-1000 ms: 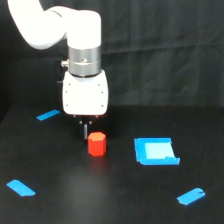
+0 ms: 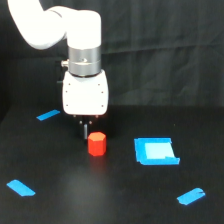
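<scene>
A white arm with a dark gripper (image 2: pixel 86 128) comes down from the upper left. Its fingers are small and blurred against the black surface, so their opening cannot be made out. On the table, a red block with a hexagonal outline (image 2: pixel 97 144) stands just in front of the gripper, slightly to its right in the picture. Whether the fingers touch the block cannot be told. To the right lies a blue square frame (image 2: pixel 143 141) with a white inside.
Strips of blue tape mark the black table at the back left (image 2: pixel 48 115), front left (image 2: pixel 21 188) and front right (image 2: pixel 191 196). Bare table lies between the block and the blue frame, and in front of both. A dark curtain (image 2: pixel 150 60) hangs behind.
</scene>
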